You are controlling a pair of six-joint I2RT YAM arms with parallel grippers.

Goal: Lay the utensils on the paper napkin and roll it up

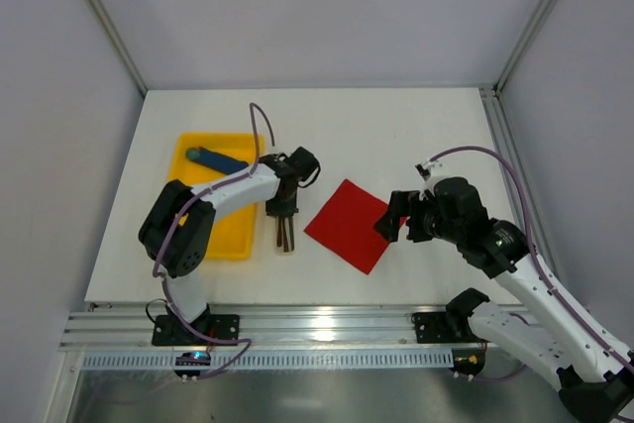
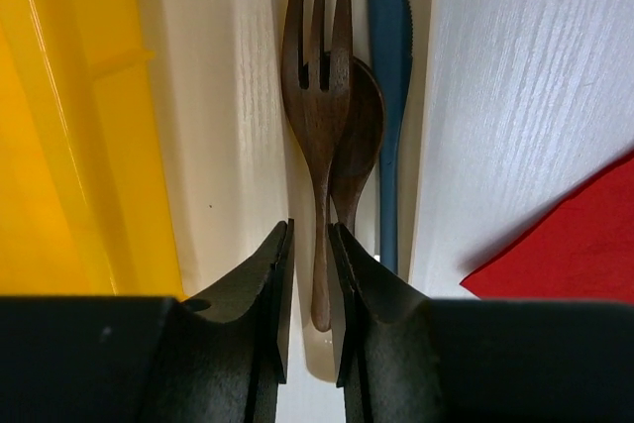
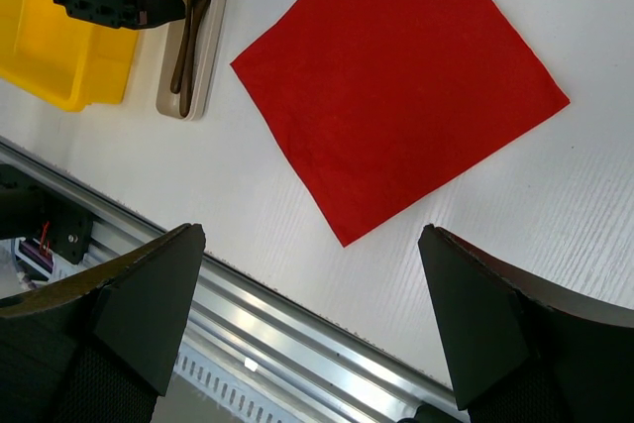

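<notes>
In the left wrist view, a dark wooden fork point(image 2: 320, 136), a wooden spoon point(image 2: 362, 136) and a blue knife point(image 2: 389, 86) lie in a narrow beige tray point(image 2: 317, 364). The fork overlaps the spoon. My left gripper is open by a narrow gap over the tray, the fork's handle showing between its fingers; contact cannot be told. A red napkin point(image 3: 396, 86) lies flat and bare on the table in the right wrist view. Wide open and empty, my right gripper hovers by the napkin's right corner in the top view.
Left of the tray stands a yellow bin point(image 1: 230, 235) with a dark blue item point(image 1: 216, 159) in it. Free white table point(image 1: 396, 126) surrounds the napkin. A metal rail point(image 1: 317, 324) runs along the front edge.
</notes>
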